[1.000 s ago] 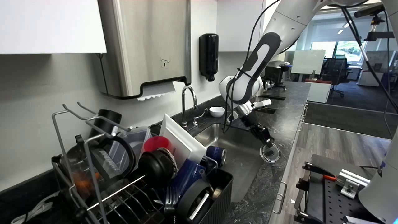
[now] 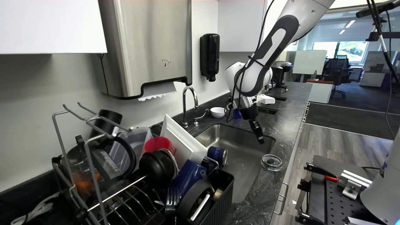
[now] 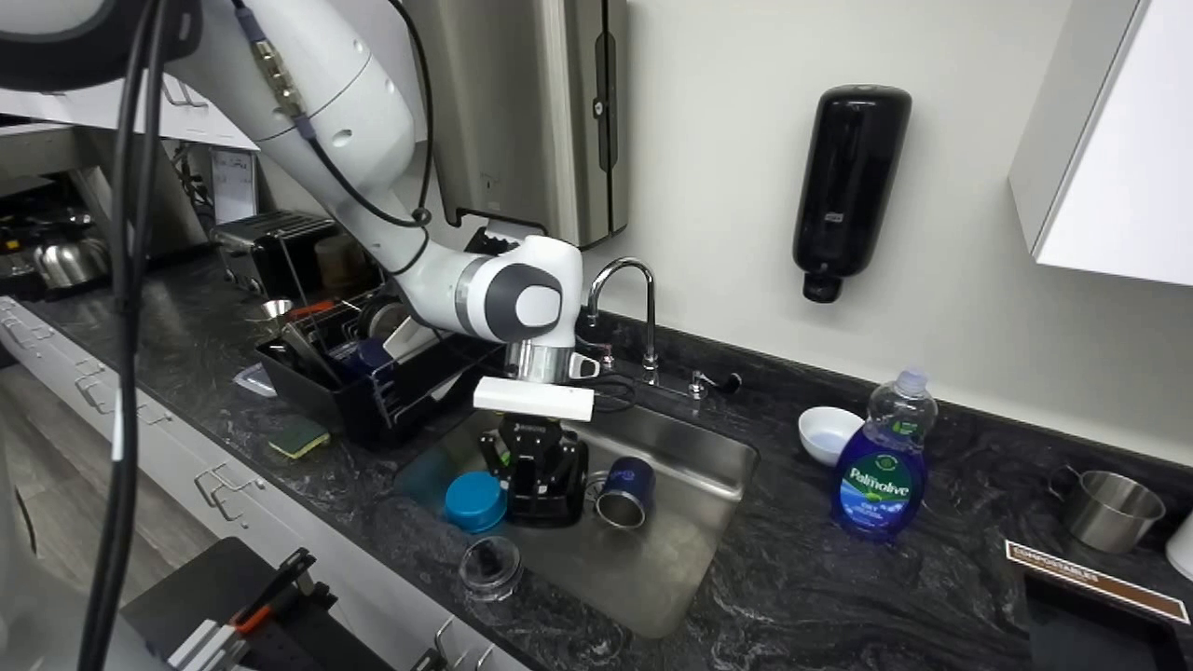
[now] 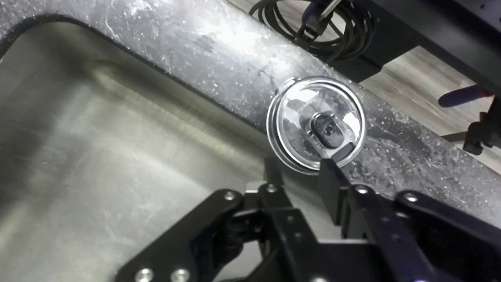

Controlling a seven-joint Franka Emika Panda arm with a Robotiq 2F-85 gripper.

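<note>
A clear round lid (image 2: 271,162) with a dark slider lies on the counter strip at the sink's front edge. It is also the clear lid (image 3: 489,568) in exterior view 2 and the lid (image 4: 316,124) in the wrist view. My gripper (image 2: 259,138) hangs over the sink, apart from the lid. In the wrist view the gripper has its fingers part way apart, with the lid's near rim visible between their tips. Their tips overlap the lid's near rim only in that view.
The steel sink (image 3: 654,581) holds a blue mug (image 3: 626,492); a teal round item (image 3: 475,499) sits left of the gripper. A crowded dish rack (image 2: 112,204) stands left of the sink. Behind are the faucet (image 2: 184,107), a white bowl (image 3: 829,432) and a soap bottle (image 3: 880,475).
A second ago the gripper was at the lid, which stood tilted at its fingertips. Now the lid lies flatter on the counter, and the gripper has moved up and back over the sink.
</note>
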